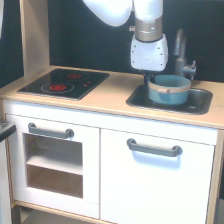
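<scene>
A blue-grey pot (169, 94) with a tan band round its rim sits in the dark sink (202, 101) on the right of the counter. Coming down from the top, the white arm ends in my gripper (149, 79), whose dark fingers are at the pot's left rim. Whether they touch the pot or close on any part of it is too small to make out.
Behind the pot rises a grey tap (180, 52). A black cooktop (64, 83) with red rings lies on the left of the wooden counter (112, 100). Below are a windowed oven door (83, 176) and a white cabinet door (150, 185), both with dark handles.
</scene>
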